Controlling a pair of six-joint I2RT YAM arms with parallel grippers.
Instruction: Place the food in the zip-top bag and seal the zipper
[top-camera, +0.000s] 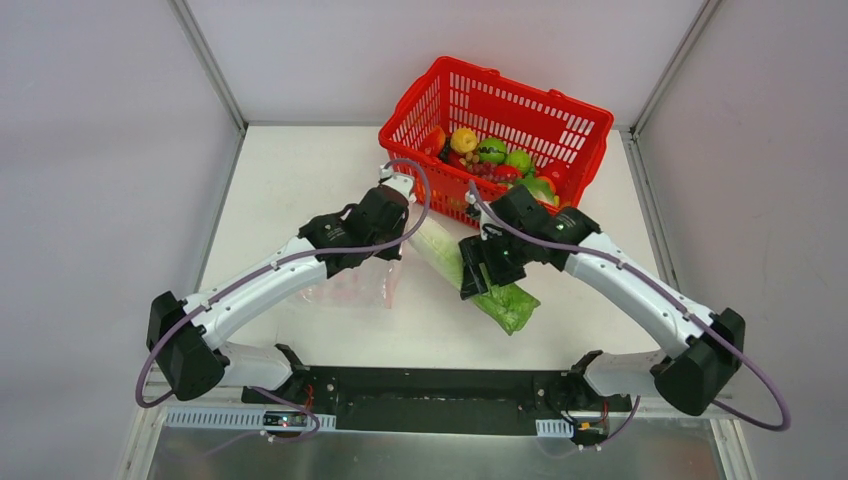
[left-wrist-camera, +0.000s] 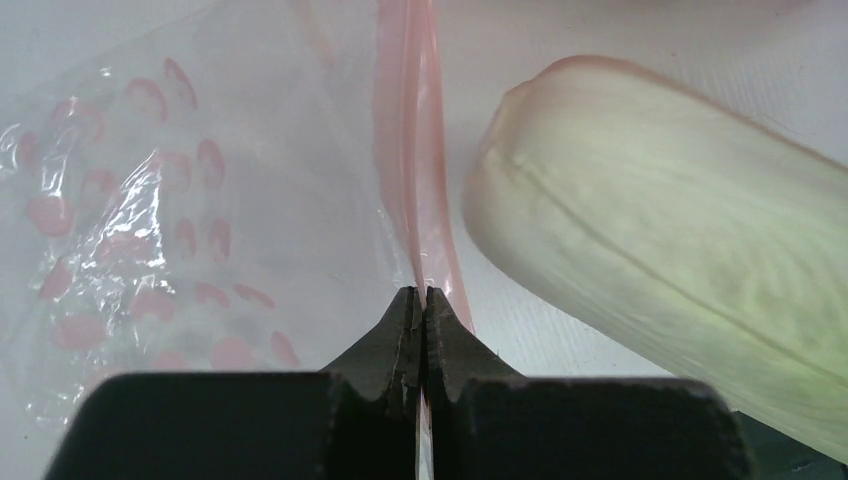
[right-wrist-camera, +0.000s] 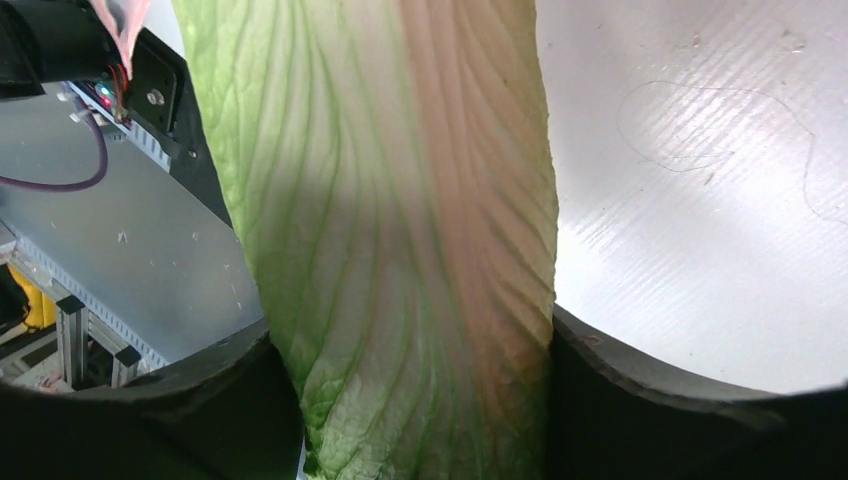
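Observation:
A clear zip bag (left-wrist-camera: 200, 240) with pink spots lies left of a long cabbage (top-camera: 505, 305). My left gripper is shut on the bag's pink zipper edge (left-wrist-camera: 440, 240). The cabbage's pale end points toward the bag and lies beside it in the left wrist view. My right gripper (top-camera: 480, 270) is over the middle of the cabbage, with the leafy body (right-wrist-camera: 400, 250) between its fingers, which the leaves partly hide.
A red basket (top-camera: 560, 120) of produce stands at the back right, close behind both grippers. The white table (top-camera: 270, 190) is clear at the left and on the far right.

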